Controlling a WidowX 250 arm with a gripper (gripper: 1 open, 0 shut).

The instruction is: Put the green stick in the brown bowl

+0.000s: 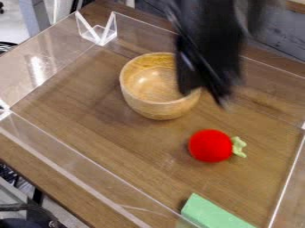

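The green stick (pixel 215 213) lies on the wooden surface at the bottom right, cut off by the lower edge of the view. The brown bowl (pixel 138 97) stands upright near the middle; the dark blurred arm covers part of its right rim. Motion smears my gripper (pixel 210 87) at the upper right, beside and partly in front of the bowl. It is far from the green stick, which is outside its fingers. The blur hides how the fingers stand, and no green shows at them.
A red round toy with a green top (pixel 211 146) sits right of the bowl, above the stick. Clear walls (pixel 74 178) border the wooden tray. Bare wood (pixel 89 111) lies left of the bowl.
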